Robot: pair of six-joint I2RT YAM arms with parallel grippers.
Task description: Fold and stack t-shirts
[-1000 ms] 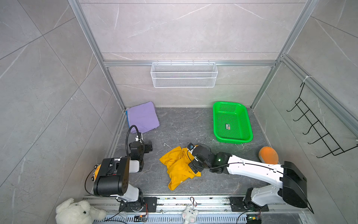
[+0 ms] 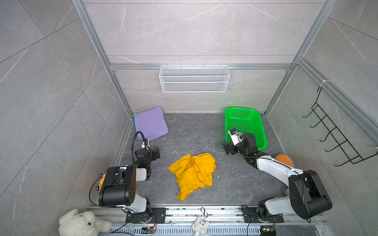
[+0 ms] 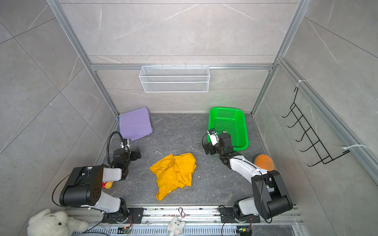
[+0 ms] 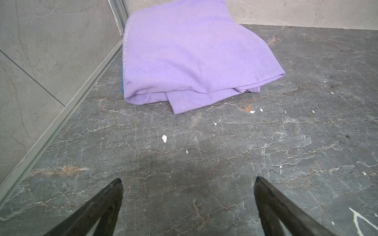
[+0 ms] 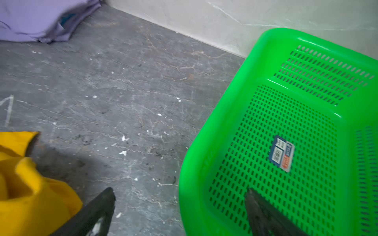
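Observation:
A crumpled orange-yellow shirt (image 2: 193, 173) lies in the middle of the floor, bunched with a tail toward the front. Its near part, the yellow cloth (image 5: 35, 204), fills the lower left of the right wrist view. At the back left rests a folded purple shirt (image 4: 196, 47), with a sliver of blue under its left edge. My left gripper is open over bare floor, short of the purple shirt. My right gripper is open too, between the yellow shirt and the basket, nothing between its fingers.
The green basket (image 5: 198, 153) at the back right is empty apart from a label (image 5: 282, 153) on its bottom. An orange ball (image 3: 264, 162) lies by the right wall. Floor between the purple shirt and basket is clear.
My right gripper has moved from over the yellow shirt to the back right, beside the basket, carrying nothing. The yellow shirt stays where it was; the left arm has barely moved.

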